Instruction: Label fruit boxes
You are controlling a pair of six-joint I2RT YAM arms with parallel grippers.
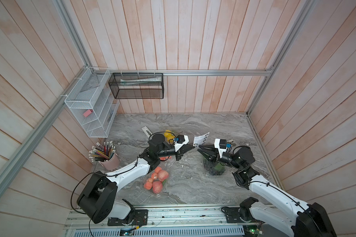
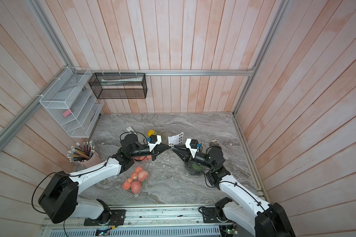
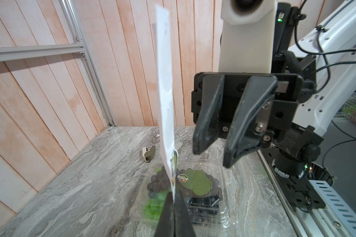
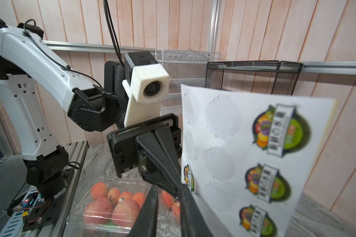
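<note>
A white sticker sheet (image 4: 217,118) stands upright in the right wrist view, carrying several round fruit stickers and empty circles where stickers are gone. My left gripper is shut on its lower corner. Close to that grip, one sticker (image 3: 175,158) appears to stand slightly off the sheet's face. Just right of the sheet is my right gripper, its fingers apart with nothing visible between them. Below, a clear box of grapes (image 3: 207,201) bears a round label on its lid. A clear box of peaches (image 4: 118,203) sits beneath the left arm; no label can be made out there.
A box with yellow fruit (image 1: 168,135) lies behind the left arm. A small stapler-like object (image 3: 148,153) rests beyond the grapes. At the left are a pink pen cup (image 1: 108,161) and a white wire rack (image 1: 95,106). The counter's front middle is clear.
</note>
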